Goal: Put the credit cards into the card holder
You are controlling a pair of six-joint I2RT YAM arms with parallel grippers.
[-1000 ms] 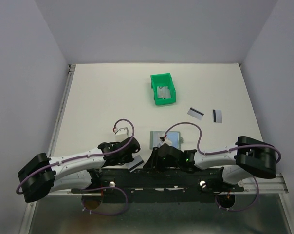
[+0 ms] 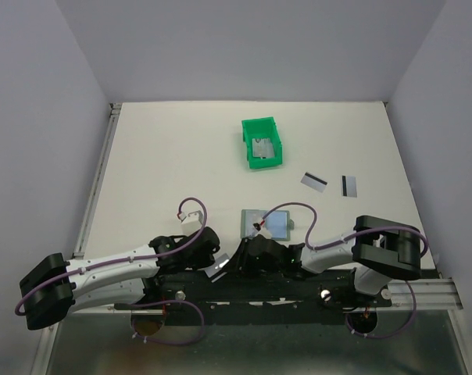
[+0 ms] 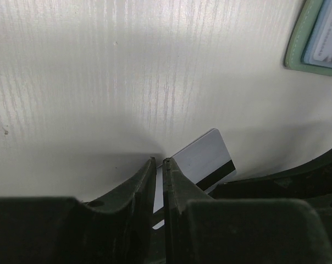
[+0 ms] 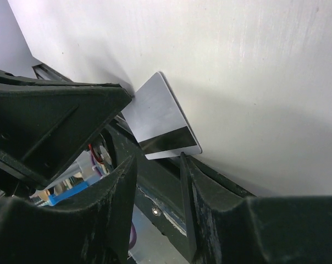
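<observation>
A credit card (image 4: 158, 110) with a black stripe lies at the front edge of the white table (image 2: 173, 148). Both grippers are low over it: my left gripper at its left end, its fingertips close together at the card's edge, and my right gripper at its other end, fingertips a little apart beside the striped edge. Whether either grips it I cannot tell. The card holder (image 2: 279, 224) lies just behind the right gripper, partly under its cables. Two more cards, one (image 2: 314, 182) slanted and one (image 2: 349, 186) upright in view, lie at the right.
A green basket (image 2: 262, 160) with something grey inside stands at the back middle. The left and back left of the table are clear. Below the front edge is a dark gap.
Both arms have shifted slightly toward the left and down in the top view, closing in on the card at the front edge. The other cards and the holder have not moved.
</observation>
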